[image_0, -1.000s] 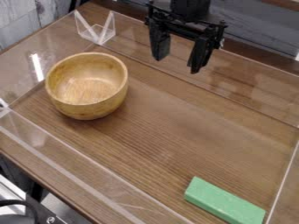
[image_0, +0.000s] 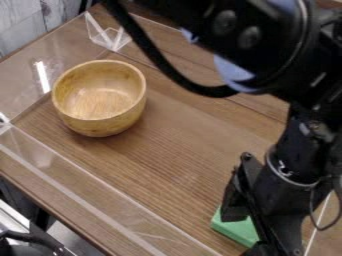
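Observation:
My black gripper (image_0: 257, 205) is low at the bottom right of the camera view, over a green rectangular block (image_0: 235, 228), whose right part is hidden beneath it. The gripper is open; whether its fingers touch the block cannot be made out. A round wooden bowl (image_0: 98, 97) sits at the upper left of the wooden table.
A clear plastic item (image_0: 107, 33) lies at the back left. The middle and left front of the table (image_0: 134, 175) are bare. The table's edge runs along the lower left, and my arm covers much of the right side.
My arm has come down from the back of the table to the front right, and the gripper now covers part of the green block.

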